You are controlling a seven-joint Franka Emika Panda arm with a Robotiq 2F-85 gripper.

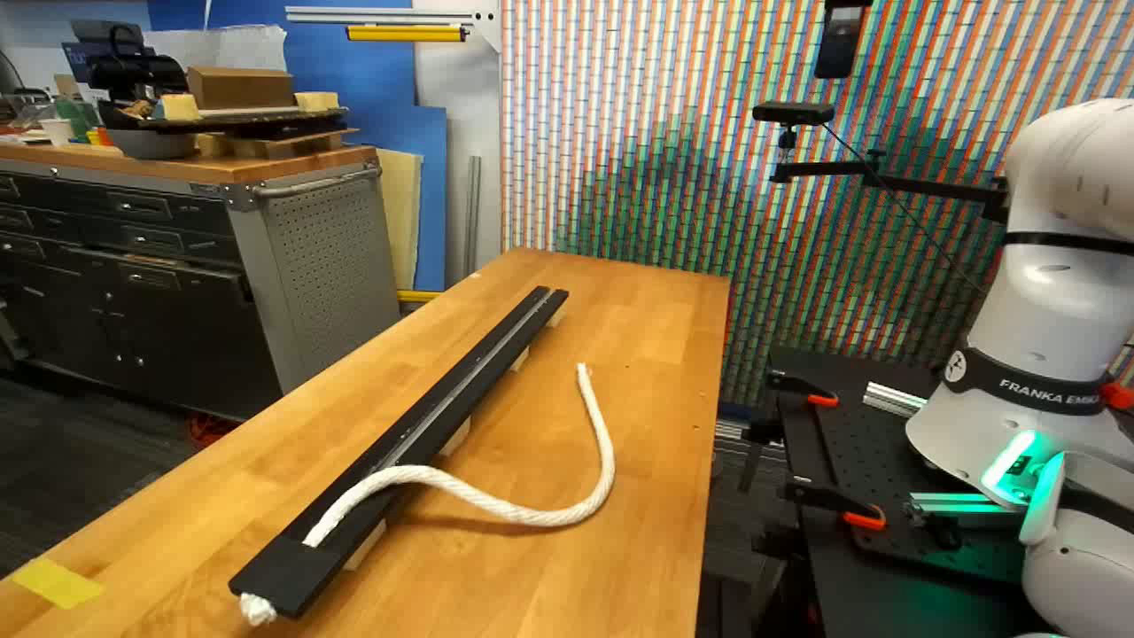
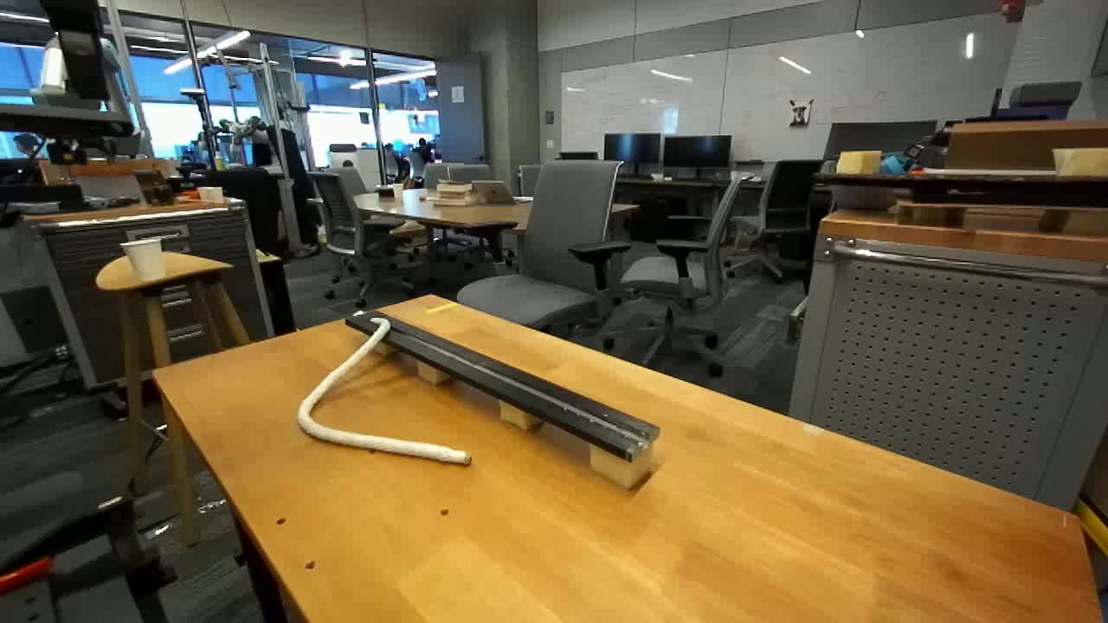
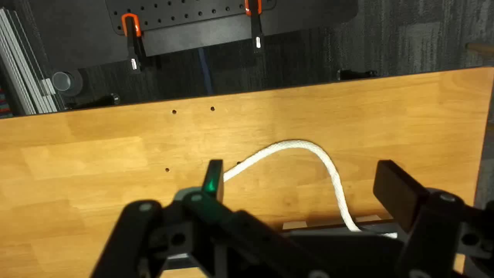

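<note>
A white rope [image 1: 532, 517] has one end at the near end of a long black slotted rail [image 1: 457, 399]; a knotted tip [image 1: 257, 608] sticks out past that end. From there the rope crosses over the rail and curves across the bare table, its free end [image 2: 462, 457] lying on the wood. In the wrist view my gripper is open, its two fingers wide apart above the table. The rope [image 3: 296, 144] shows below and between them, untouched as far as I can tell. Part of it is hidden behind the left finger [image 3: 214, 178].
Small wooden blocks [image 2: 623, 465] hold the rail above the wooden table [image 2: 779, 519]. Orange-tipped clamps [image 3: 131, 25] grip the robot's black base plate beside the table. Yellow tape [image 1: 58, 583] marks a near corner. Much of the tabletop is clear.
</note>
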